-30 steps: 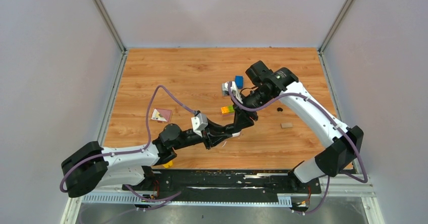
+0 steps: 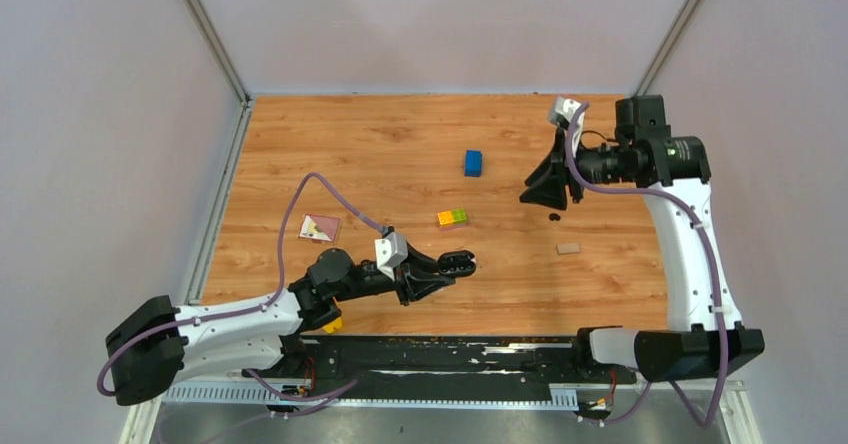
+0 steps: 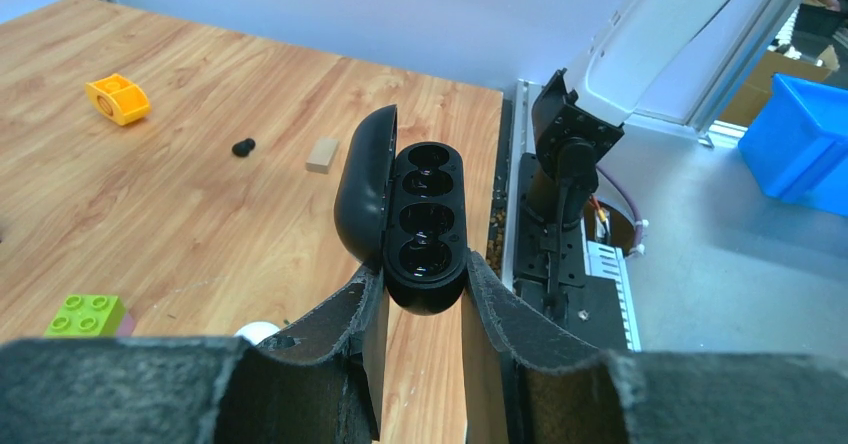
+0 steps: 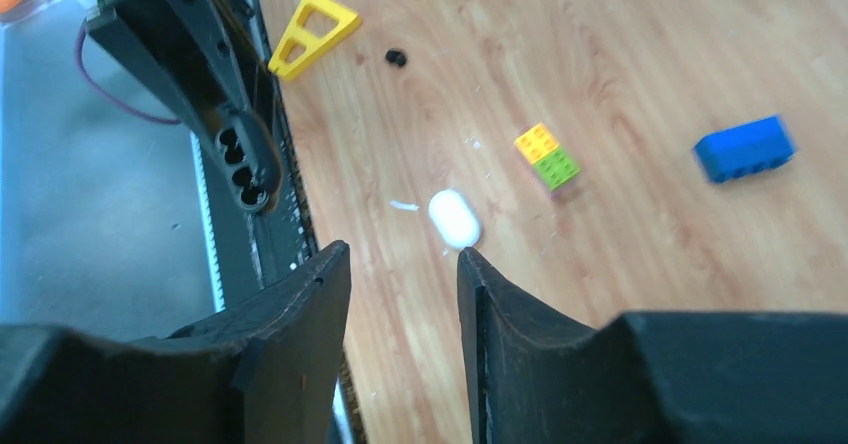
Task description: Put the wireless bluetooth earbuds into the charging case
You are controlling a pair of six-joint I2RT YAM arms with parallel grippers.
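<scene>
My left gripper is shut on the black charging case (image 3: 428,214), holding it above the table with its lid open. The sockets facing the left wrist view look empty. In the top view the case (image 2: 458,262) is at the tip of the left arm. My right gripper stands part open with nothing between its fingers, over the right side of the table. One black earbud (image 2: 555,217) lies on the wood beside that gripper. Another small black earbud (image 4: 396,56) rests on the far side in the right wrist view, hidden from above.
A white oval piece (image 4: 455,219) lies on the table. Nearby are a yellow-green brick (image 2: 452,218), a blue brick (image 2: 473,163) and a beige block (image 2: 568,248). A yellow triangle (image 4: 312,34) lies close to the left arm. The table's back is mostly clear.
The right arm has swung away from the case to the right and back, leaving the open case in view. The left gripper has shifted only slightly, still holding the case.
</scene>
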